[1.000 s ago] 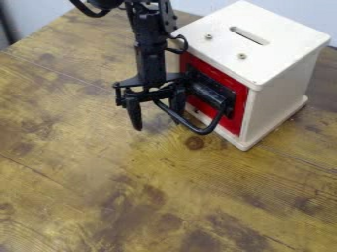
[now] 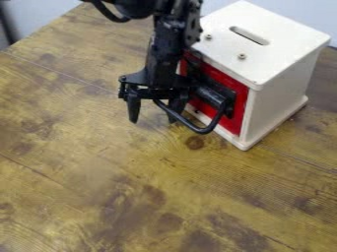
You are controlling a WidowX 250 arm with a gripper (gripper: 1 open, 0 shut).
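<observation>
My black gripper [image 2: 153, 102] hangs low over the wooden table, just left of a white wooden box [image 2: 269, 89] with a red front [image 2: 235, 119]. The box's front carries a black fixture [image 2: 215, 96], and a curved black bar or tube reaches down from it past the gripper's right side. The gripper's fingers point downward; whether they are open or shut, and whether anything is between them, I cannot tell.
The wooden table [image 2: 79, 177] is clear to the left and in the foreground. The box's top [image 2: 258, 28] has a slot and screws. A pale wall shows at the upper corners.
The gripper has shifted slightly, staying beside the box's red front, and the arm above it has changed its angle a little. The box looks unmoved.
</observation>
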